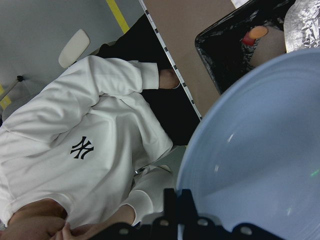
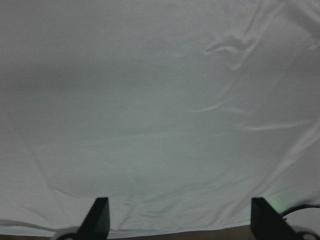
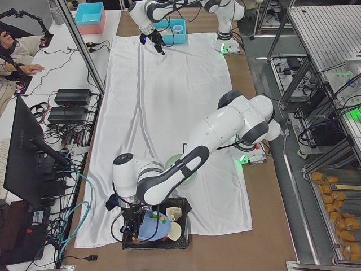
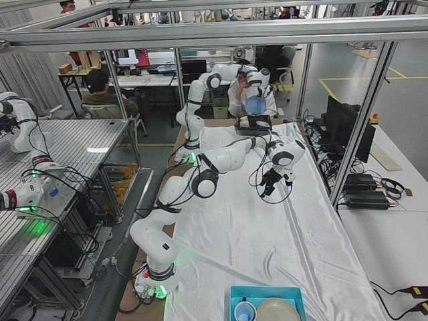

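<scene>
A blue plate [image 1: 250, 145] is gripped at its rim by my left gripper; in the left camera view it sits over a black bag-lined bin [image 3: 180, 240] with small food pieces, a foil item and cups. In the right camera view the plate [image 4: 256, 105] appears tilted. My right gripper stands open over the white cloth, empty, at the other end of the table.
A blue bin [image 4: 241, 292] with a cup and plate is at the far end from the black bin. A green dish [image 3: 186, 179] lies partly under the left arm. The cloth's middle is clear. A seated person is beside the table's edge.
</scene>
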